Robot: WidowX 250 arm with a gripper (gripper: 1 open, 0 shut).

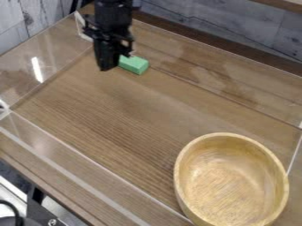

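The dark gripper (105,55) hangs at the top left of the camera view, above the wooden surface at the left of a green block (133,64). Whether its fingers are open or shut is too blurred to tell. The green block lies on the wood, partly behind the gripper.
A large tan bowl (229,196) sits at the lower right. The middle of the wooden surface (154,115) is clear. Grey walls border the back, and the surface's edge runs along the lower left.
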